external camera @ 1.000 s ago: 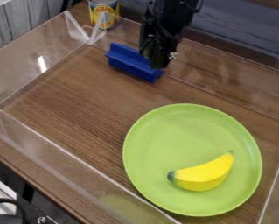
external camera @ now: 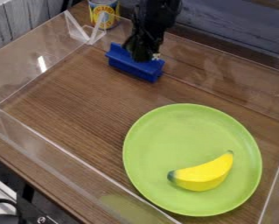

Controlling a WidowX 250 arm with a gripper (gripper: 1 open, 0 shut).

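The black gripper (external camera: 146,51) reaches down from the top onto a blue block (external camera: 136,68) at the upper middle of the table. Its fingertips are at the block's far side, dark and overlapping; whether anything is between them is hard to see. A green plate (external camera: 191,127) fills the lower right, with a yellow banana (external camera: 202,172) on it.
A can (external camera: 104,13) with a yellow-and-blue label stands at the back left, beside a clear plastic strip. Transparent walls edge the wooden table (external camera: 72,114). The left middle and the right back of the table are clear.
The gripper has shifted left over the blue block since a second ago. The plate and banana have not moved.
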